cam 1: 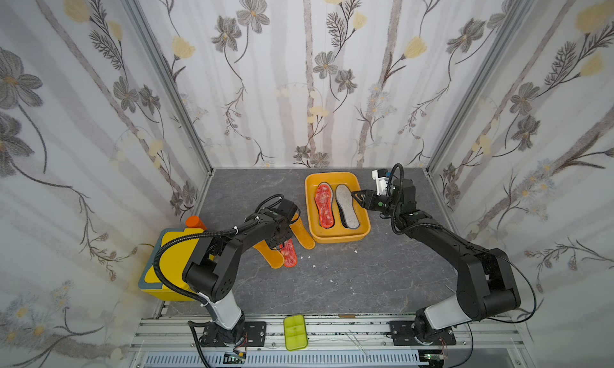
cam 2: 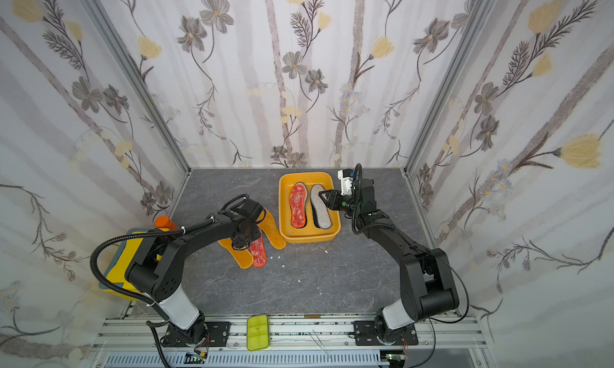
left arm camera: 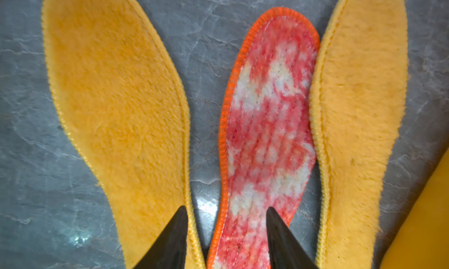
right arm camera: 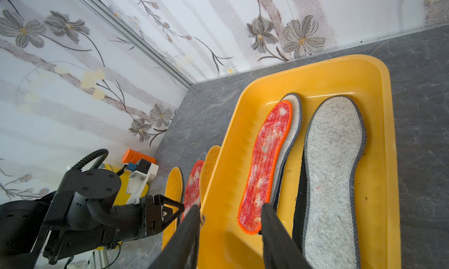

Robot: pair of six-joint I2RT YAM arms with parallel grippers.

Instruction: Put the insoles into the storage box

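The orange storage box [cam 1: 339, 236] holds a red-patterned insole [right arm camera: 264, 161] lying on a grey one, and another grey insole [right arm camera: 333, 161] beside it. Outside it, two yellow insoles [left arm camera: 117, 96] flank a red insole [left arm camera: 266, 128] on the table. My left gripper is open low over the red insole's lower end and the left yellow insole's edge, holding nothing. My right gripper is open above the box's near part, nothing between its fingers.
A yellow container [cam 1: 169, 265] and orange cylinder [cam 1: 195, 222] stand at the left. A small green tray [cam 1: 295, 332] sits at the front. Bare table [cam 1: 345, 278] lies in front of the box.
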